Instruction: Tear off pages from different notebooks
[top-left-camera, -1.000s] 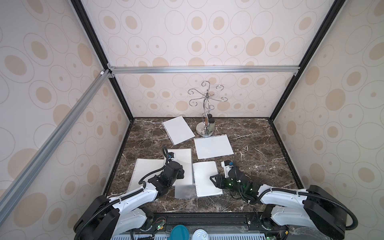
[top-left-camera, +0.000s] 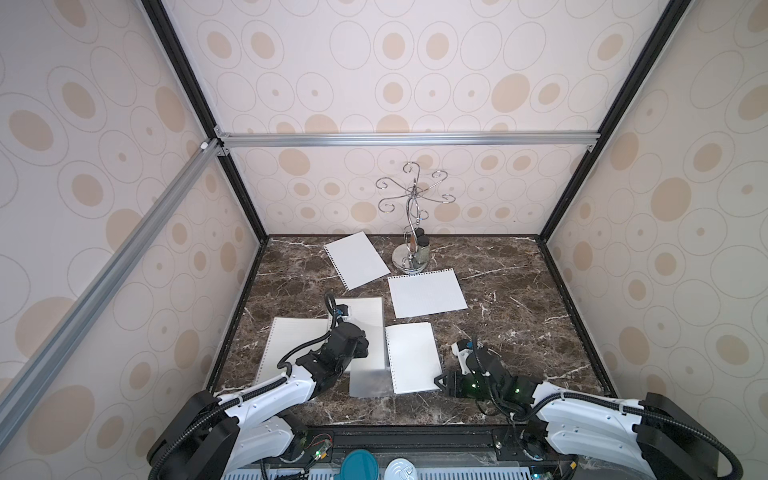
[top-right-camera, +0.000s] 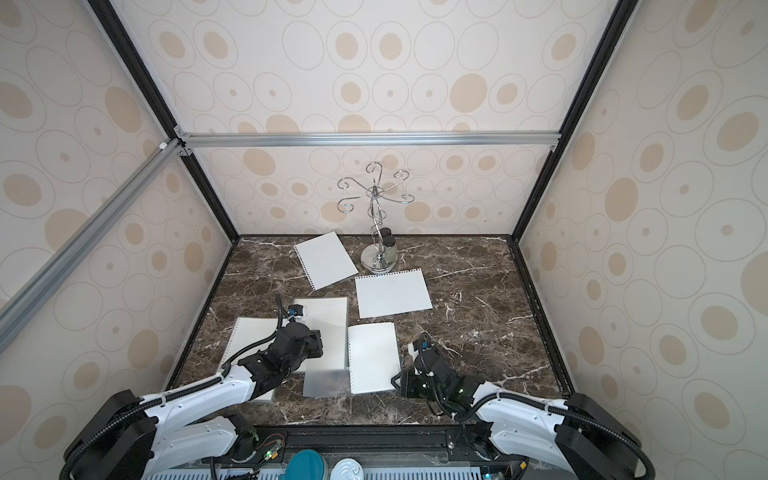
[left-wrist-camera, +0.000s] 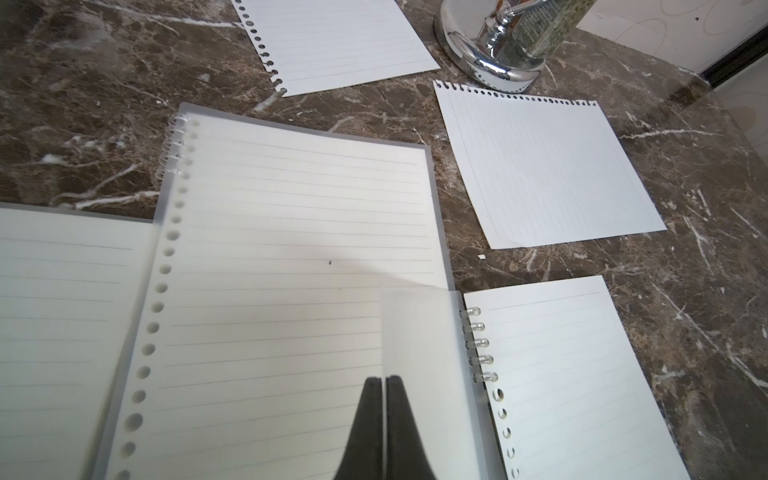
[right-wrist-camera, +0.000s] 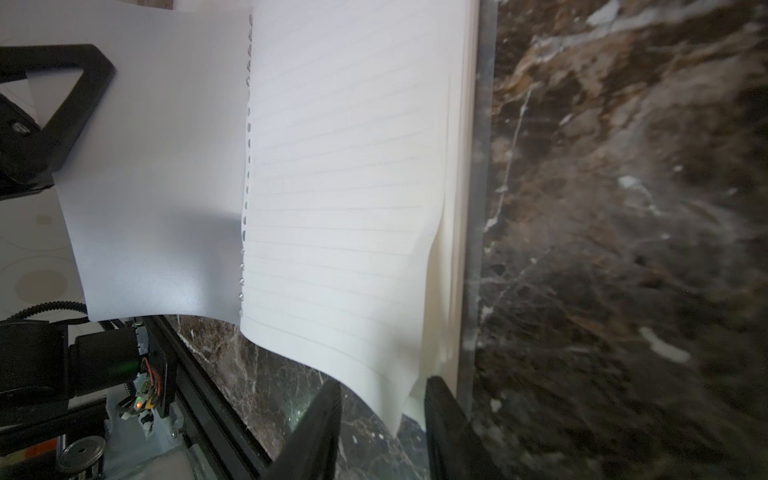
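Note:
A smaller ring-bound notebook (top-left-camera: 412, 357) lies open near the front middle, its pages to the right and its translucent cover (left-wrist-camera: 424, 352) folded left. In the right wrist view, the lined top page (right-wrist-camera: 344, 160) has its near outer corner curled up from the stack. My right gripper is at that corner, fingers spread apart, and the corner appears between them without being pinched. A larger lined notebook (left-wrist-camera: 304, 208) lies open on the left, partly under that cover. Above it hangs my left gripper, shut, nothing visible between its fingertips.
Two loose sheets with punched edges, an upper-left sheet (top-left-camera: 357, 261) and a right sheet (top-left-camera: 428, 293), lie at the back. Near them stands a chrome stand (top-left-camera: 410, 256) with jars. The table's right side (top-left-camera: 512, 304) is clear.
My right gripper has drawn back to the right off the page, to the notebook's near right corner. The left arm has stayed still.

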